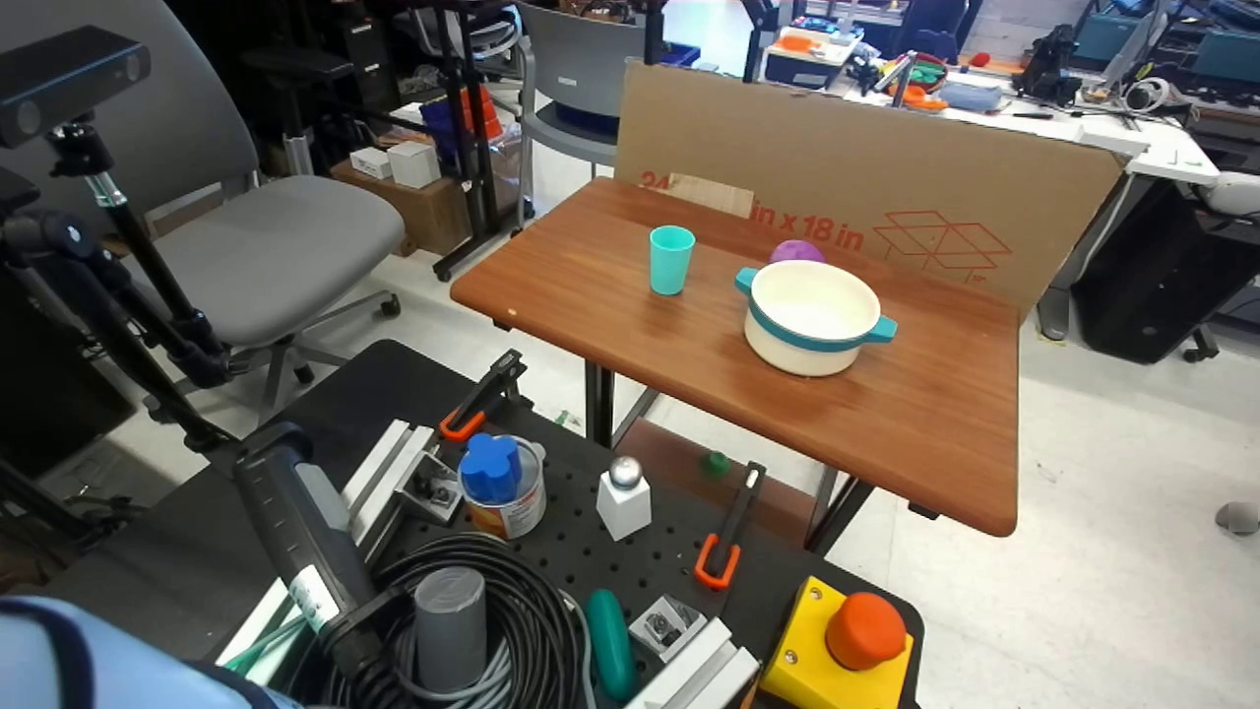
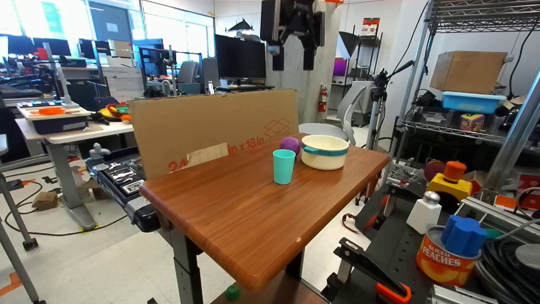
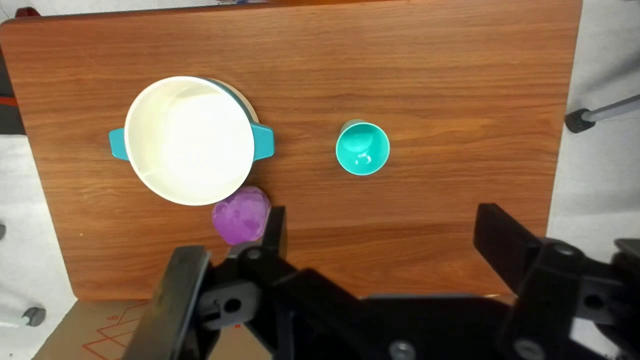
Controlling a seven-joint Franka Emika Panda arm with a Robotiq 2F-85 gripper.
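Note:
High above the wooden table [image 2: 228, 202], my gripper [image 2: 293, 63] hangs open, its fingers apart and empty. From the wrist view the table lies below it, with the gripper over the edge by the cardboard. A cream pot [image 1: 811, 305] with teal band and handles stands on the table, and it looks empty from above [image 3: 189, 141]. Close against the pot is a purple round object [image 3: 241, 215], partly hidden behind it in exterior view 1. The turquoise cup [image 3: 362, 149] stands upright and empty, apart from the pot.
A cardboard sheet [image 2: 212, 131] stands along the table's back edge. In front, a black cart [image 1: 567, 473] carries a can, a shaker, clamps, cables and a yellow box with a red button. Bare tabletop lies around the cup.

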